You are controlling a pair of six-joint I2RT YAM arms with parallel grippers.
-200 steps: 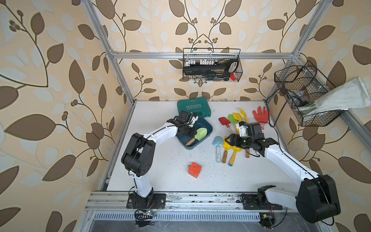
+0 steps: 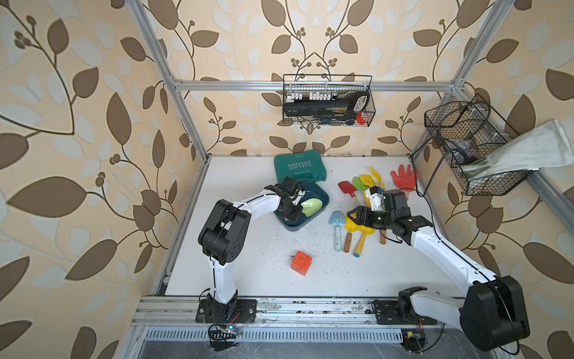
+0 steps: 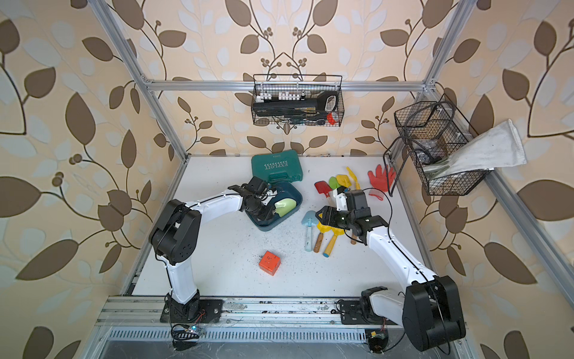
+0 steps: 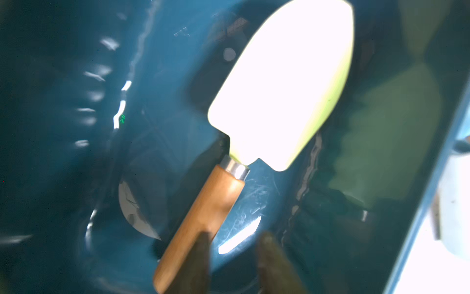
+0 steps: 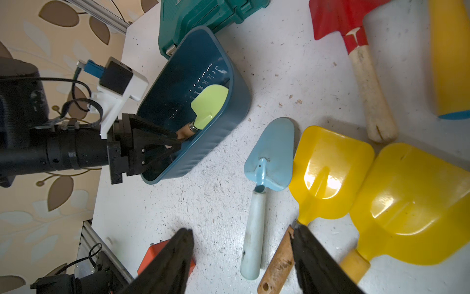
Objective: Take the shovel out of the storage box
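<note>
A pale green shovel [image 4: 281, 83] with a wooden handle [image 4: 200, 220] lies in the dark teal storage box [image 5: 210, 147]. My left gripper reaches down into the box. It is open, its blurred fingertips at the handle, one over the wood and the other beside it. In the top left view the left wrist hides most of the handle. My right gripper hangs open above the shovels on the right of the table, with nothing visibly held.
A light blue trowel [image 5: 269, 147], yellow shovels [image 5: 328, 166], a red shovel [image 5: 367, 83] and a red glove [image 2: 403, 178] lie right of the box. A green case [image 2: 299, 164] is behind it, an orange cube [image 2: 301, 263] in front. Table space is clear at left.
My left gripper has moved slightly toward the front of the box and lower, over the shovel's handle, and its arm has changed bend. The right arm is nearly unchanged.
</note>
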